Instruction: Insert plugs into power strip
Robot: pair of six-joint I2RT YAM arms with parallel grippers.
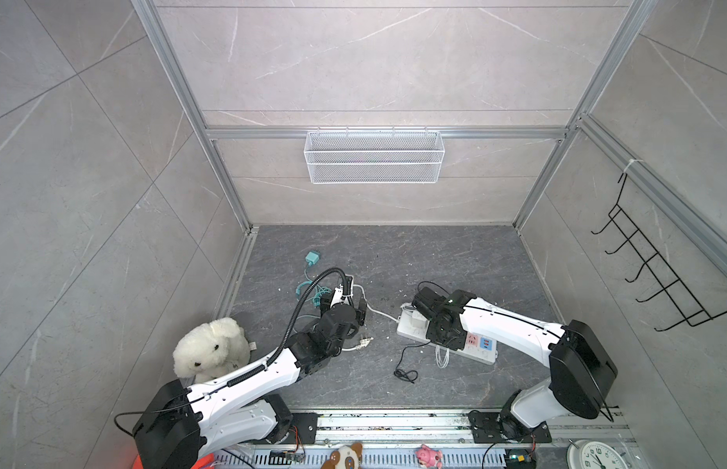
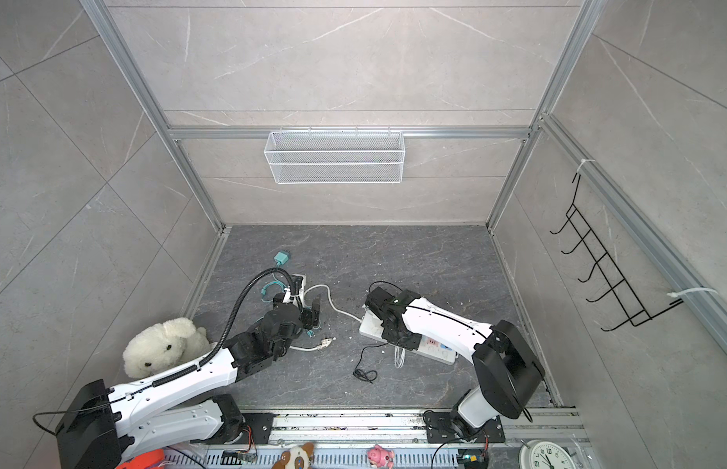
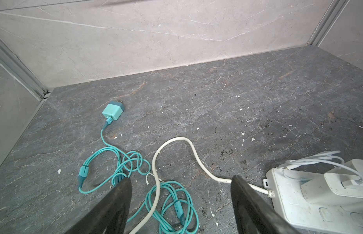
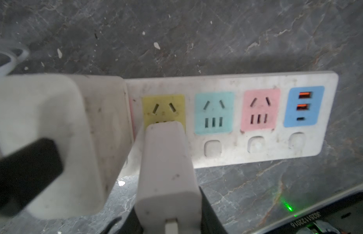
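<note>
The white power strip [image 4: 228, 148] lies at the right, with coloured sockets and white plugs at its left end [image 3: 329, 187]. My right gripper [image 1: 430, 320] is over it; in the right wrist view a white adapter [image 4: 167, 163] stands over the yellow socket, its lower end among blurred black parts, so the fingers' hold is unclear. My left gripper stands open, nothing between its fingers, above teal cables. A teal adapter [image 3: 113, 110] lies loose at the back left of the floor.
A white plush toy [image 1: 211, 351] sits at the left wall. A white cord [image 3: 201, 167] runs to the strip. The back of the dark floor is mostly clear. A black hook rack [image 1: 652, 265] hangs on the right wall.
</note>
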